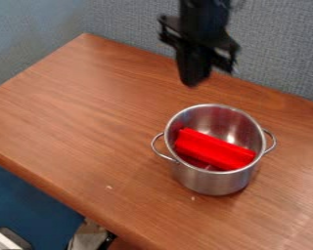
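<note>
A steel pot [214, 182] with two loop handles stands on the wooden table toward the right. Inside it lies a red cylindrical object [214, 149], tilted along the pot's width. My black gripper [205, 68] is high above and behind the pot, near the top of the view, blurred; whether its fingers are open or shut does not show clearly. I see nothing red at the gripper.
The wooden table [81, 117] is bare on the left and around the pot. A grey fabric panel [120, 24] runs behind it. The table's front-left edge borders a blue floor.
</note>
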